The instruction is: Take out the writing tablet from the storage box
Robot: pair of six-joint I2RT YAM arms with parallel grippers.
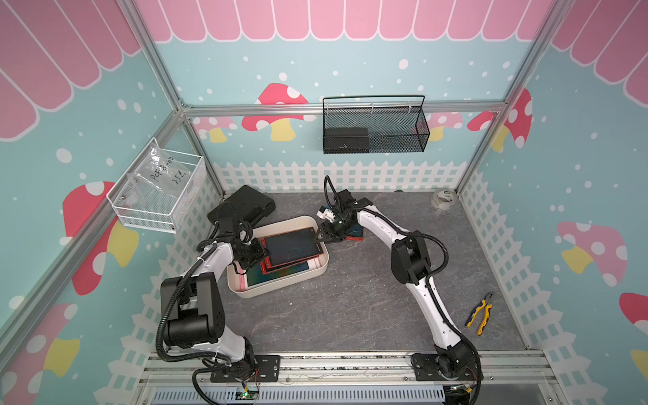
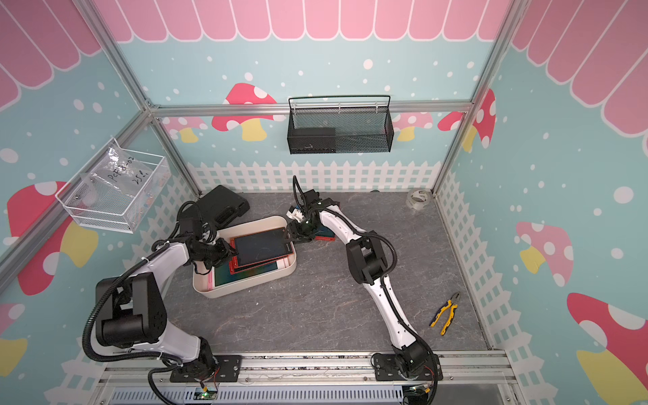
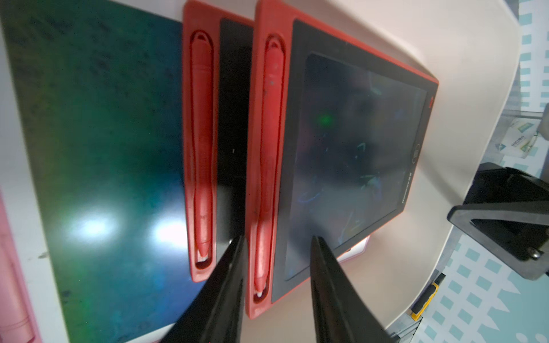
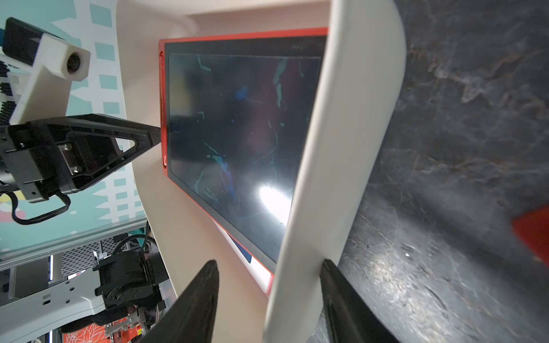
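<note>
The cream storage box (image 1: 273, 291) holds stacked writing tablets. On top lies a red-framed tablet with a dark screen (image 3: 354, 148); a second red-framed tablet (image 3: 201, 143) shows beneath its edge. Under both is a larger board with a blue-green screen (image 3: 103, 171). At the box's left side my left gripper is open, its fingers on either side of the top tablet's lower corner in its wrist view; contact is unclear. My right gripper is also open, straddling the right wall of the box (image 4: 326, 171), one finger inside and one close against the outside.
A black case (image 1: 243, 204) lies behind the box's left end. Another red-edged item (image 1: 355, 231) is partly hidden by the right arm. Yellow pliers (image 1: 480, 313) and a tape roll (image 1: 444, 199) sit at right. The front middle of the table is clear.
</note>
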